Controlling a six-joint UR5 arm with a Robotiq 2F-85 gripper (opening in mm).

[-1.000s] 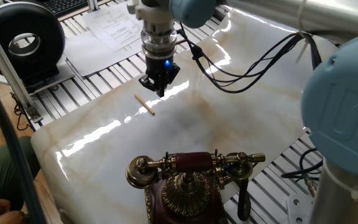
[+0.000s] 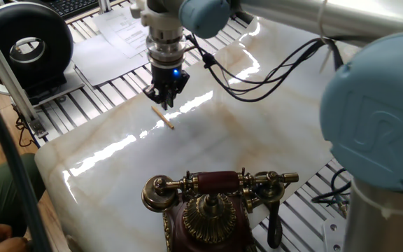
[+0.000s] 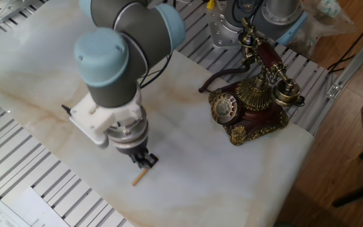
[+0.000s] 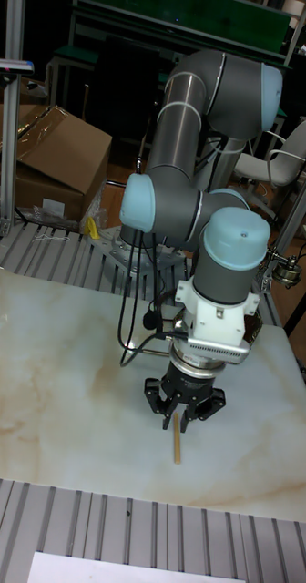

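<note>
A short tan stick (image 2: pixel 163 118) lies on the marble-patterned table, and it shows as well in exterior view 2 as a thin stick (image 3: pixel 140 178). My black gripper (image 2: pixel 165 103) points down above the table near one end of it. In exterior view 3 the two fingers of the gripper (image 4: pixel 178 424) stand apart, so it is open, and the stick (image 4: pixel 178 449) extends from behind that gap toward the near edge. Nothing is visibly held. How high the fingertips are above the stick is hard to judge.
An ornate dark-red and brass telephone (image 3: pixel 252 104) stands on the table, well away from the gripper. Papers (image 2: pixel 121 38) lie on the slatted surface beyond the tabletop. Black cables (image 2: pixel 257 87) hang from the arm. Much of the marble top (image 3: pixel 188 183) is bare.
My gripper has shifted left in exterior view 1, coming nearer the stick. The stick and the telephone have stayed in place.
</note>
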